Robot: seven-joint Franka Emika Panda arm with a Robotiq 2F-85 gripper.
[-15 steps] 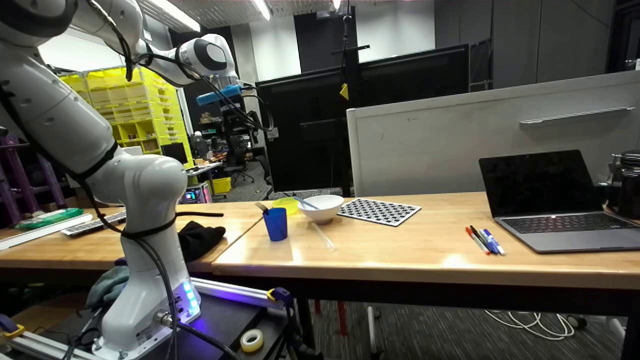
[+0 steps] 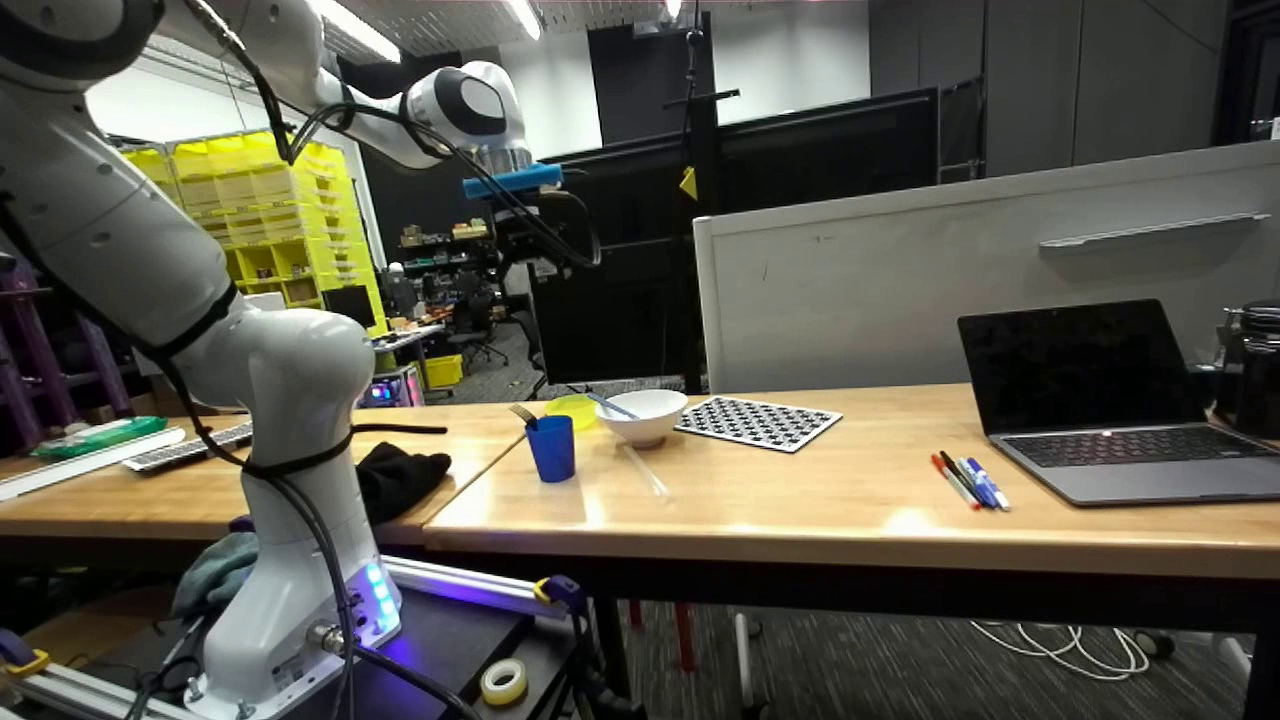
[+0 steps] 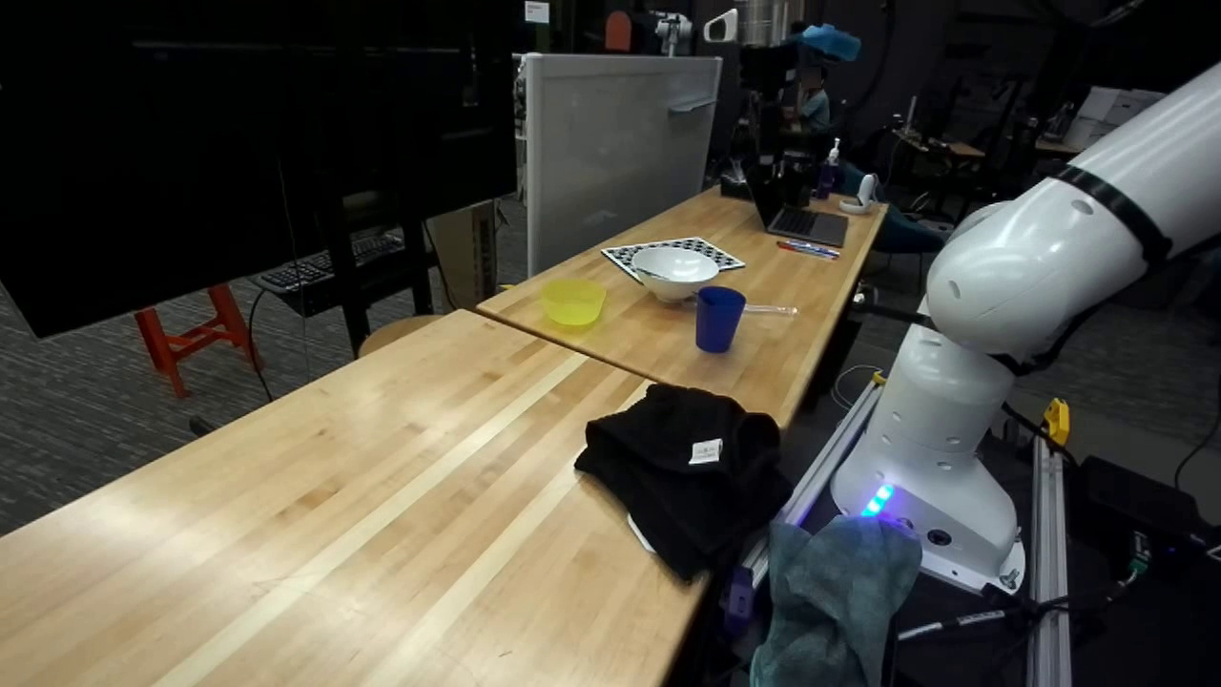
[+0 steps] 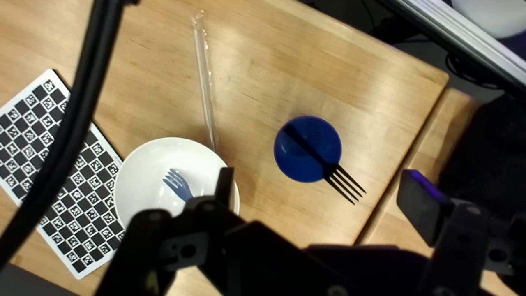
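In the wrist view my gripper is open, its two dark fingers wide apart with nothing held. It hangs well above the table. A blue cup (image 4: pixel 308 163) stands on the wood ahead of the fingers, with a black fork (image 4: pixel 346 183) leaning in it, tines out over the rim. To the cup's left, partly covered by the left finger, a white bowl (image 4: pixel 143 167) holds a blue fork (image 4: pixel 177 183). The yellow bowl (image 3: pixel 573 301) sits beside the white bowl in exterior view 2; my gripper hides that spot in the wrist view.
A clear straw-like tube (image 4: pixel 204 84) lies near the white bowl. The checkered board (image 4: pixel 88 197) is beyond it. Black cloth (image 3: pixel 687 469) lies near the table seam. A laptop (image 2: pixel 1140 462) and several pens (image 2: pixel 972 482) occupy the far end; the table between is clear.
My arm's wrist and gripper have shifted to the right in exterior view 1, staying high over the table. The cup, bowls and forks have not moved.
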